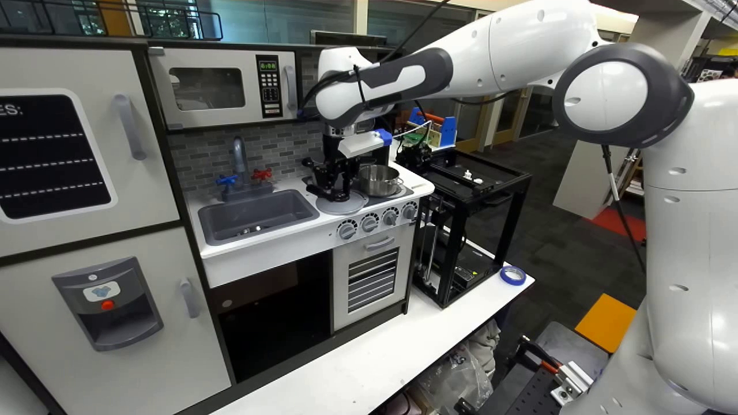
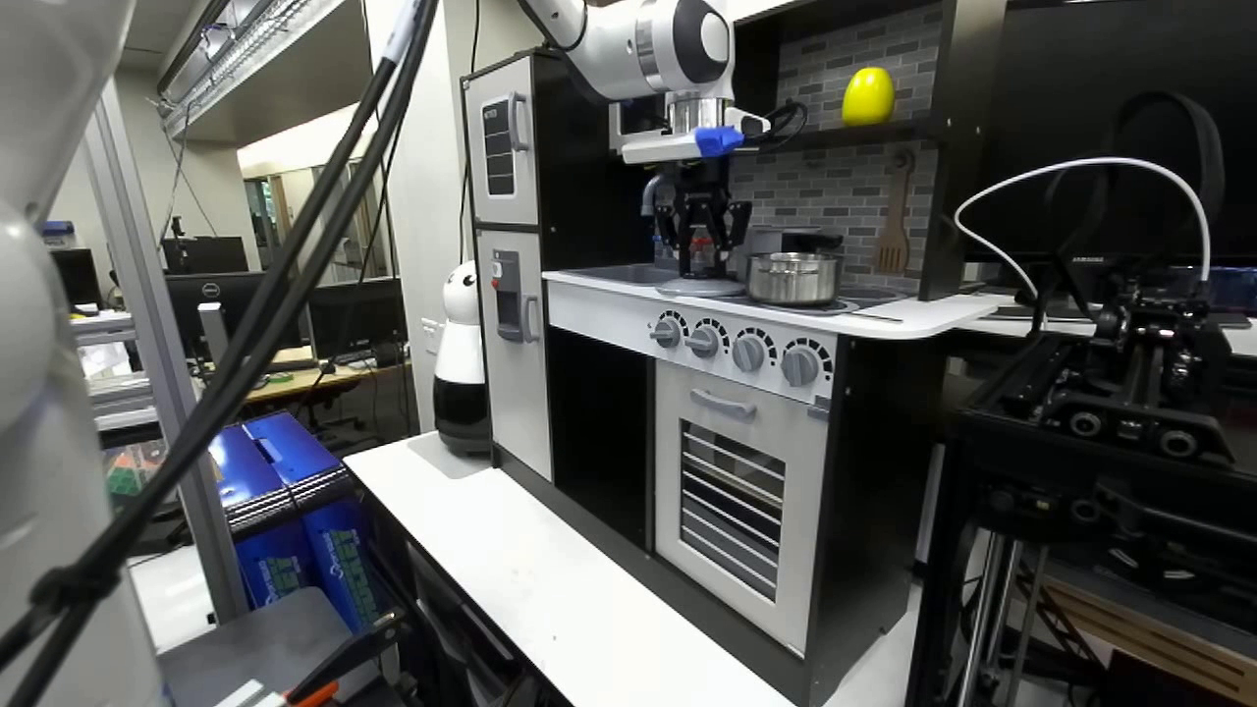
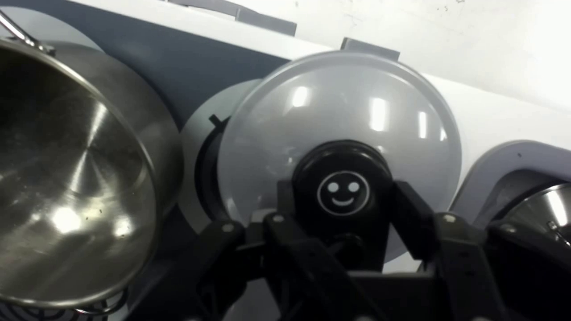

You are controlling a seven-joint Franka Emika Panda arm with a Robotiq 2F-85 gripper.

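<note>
A round grey, opaque lid (image 3: 267,150) rests over the right burner in the wrist view. Its black handle (image 3: 342,166), marked with a white smiley face, stands between the fingers of my gripper. The fingers are shut on this handle, one finger to each side. From outside, my gripper (image 1: 338,183) points down over the grey lid (image 1: 351,204), which lies at stove-top level. In exterior view 2, the gripper (image 2: 704,230) stands above the lid (image 2: 697,288). Fingers and palm hide the handle's lower end in the wrist view.
An open steel pot (image 3: 85,176) stands close beside the lid on the other burner. The grey sink (image 1: 257,215) lies on the other side, with small metal items inside. A tiled wall (image 1: 283,148) rises behind, with a microwave (image 1: 221,86) above.
</note>
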